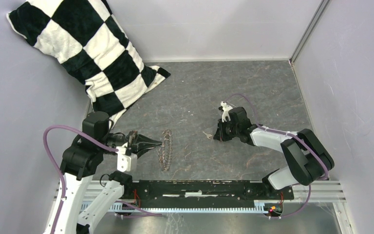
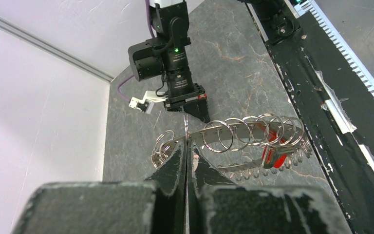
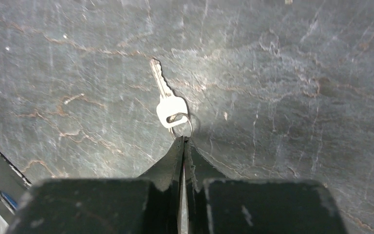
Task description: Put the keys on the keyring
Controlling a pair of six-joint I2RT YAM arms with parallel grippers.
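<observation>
A small silver key point(image 3: 170, 107) lies flat on the grey floor, its thin wire ring point(image 3: 192, 129) reaching the tips of my right gripper. The right fingers are nearly together; whether the wire is pinched between them does not show. In the top view that key point(image 1: 208, 135) lies just left of the right gripper point(image 1: 215, 139). My left gripper is shut on the keyring point(image 2: 238, 134), a thin metal loop carrying several small wire rings. Seen from above, the keyring point(image 1: 165, 151) hangs at the left fingertips.
Grey floor point(image 1: 190, 105) lies clear between the two arms and behind them. A black-and-white checkered cloth point(image 1: 87, 53) drapes over the back left corner. Along the front edge runs a black rail point(image 1: 195, 187); pale walls point(image 1: 214, 29) close off the back and sides.
</observation>
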